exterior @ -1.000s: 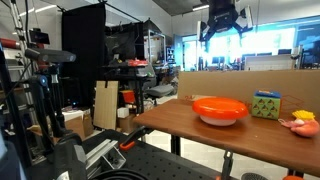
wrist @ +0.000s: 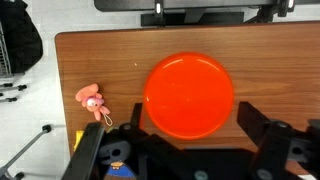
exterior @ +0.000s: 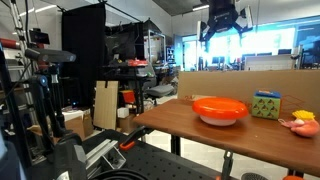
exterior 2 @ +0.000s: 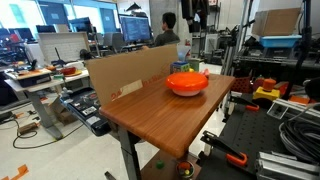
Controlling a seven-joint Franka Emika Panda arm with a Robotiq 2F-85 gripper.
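A round orange-red dish (exterior: 220,106) rests on the wooden table, with a paler base showing beneath its rim in exterior view 1. From above, its flat orange-red face (wrist: 189,95) fills the middle of the wrist view. High over the table hangs my gripper (exterior: 222,24), well clear of the dish. Its dark fingers (wrist: 270,135) stand wide apart at the lower left and right of the wrist view, so it is open, and the dish shows between them, well below.
A pink toy (wrist: 93,102) lies beside the dish. Near the cardboard panel (exterior 2: 119,77) at the table's back stands a green-and-blue block (exterior: 266,104). Bare wooden tabletop (exterior 2: 160,115) surrounds the dish, with open room on the near side in exterior view 2.
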